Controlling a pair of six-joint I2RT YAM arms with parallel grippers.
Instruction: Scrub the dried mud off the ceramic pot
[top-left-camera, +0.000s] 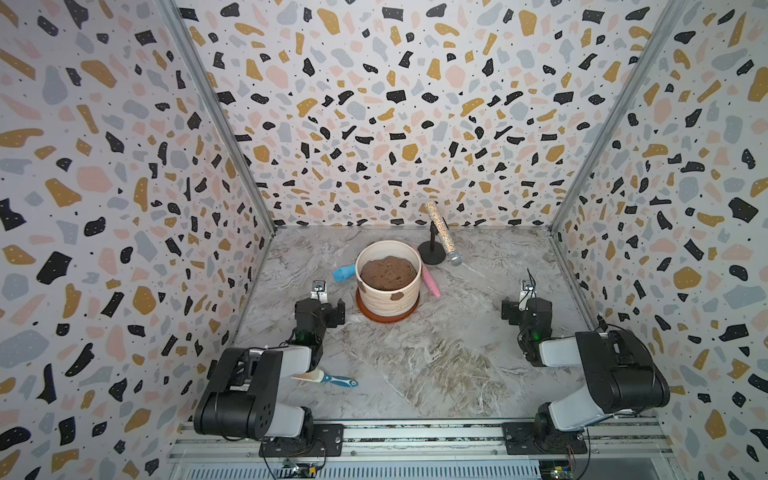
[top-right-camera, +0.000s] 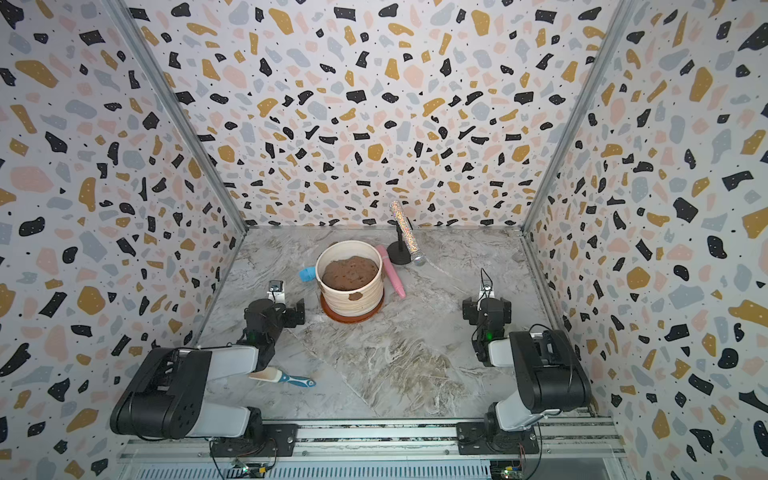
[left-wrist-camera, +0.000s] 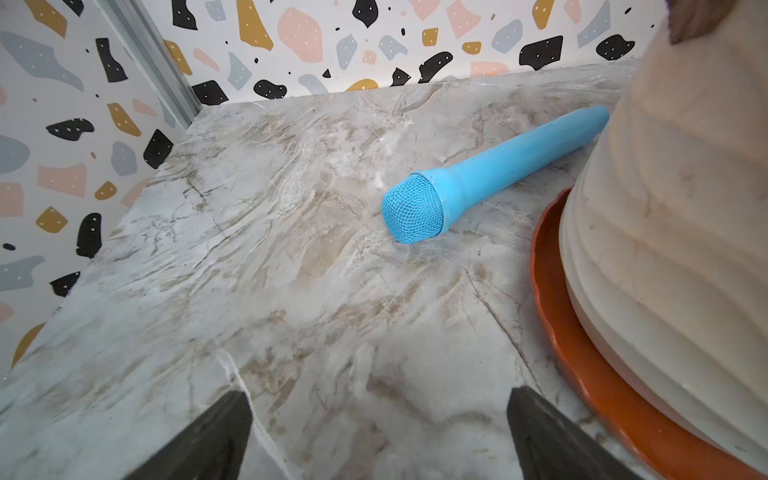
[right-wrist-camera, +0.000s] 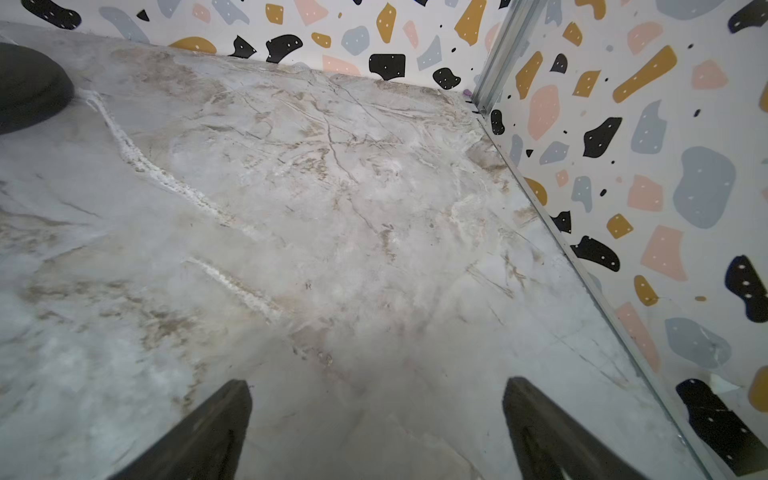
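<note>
A cream ceramic pot (top-left-camera: 388, 302) filled with brown soil (top-left-camera: 389, 273) stands upright on an orange saucer (top-left-camera: 387, 319), left of the table's middle. A brown mud patch (top-right-camera: 354, 296) marks its front wall, and another shows near the rim in the left wrist view. Near the front left lies a brush with a blue and white handle (top-left-camera: 340, 381); the left arm partly covers its other end. My left gripper is open and empty, a short way left of the pot. Far off to the right, my right gripper also stands open over bare tabletop.
Behind the pot's left side lies a blue microphone (left-wrist-camera: 512, 164). A pink one (top-right-camera: 393, 274) rests close by its right side. A black stand (top-left-camera: 432, 253) holds a glittery microphone (top-left-camera: 442, 229) behind. The table's centre and right are clear.
</note>
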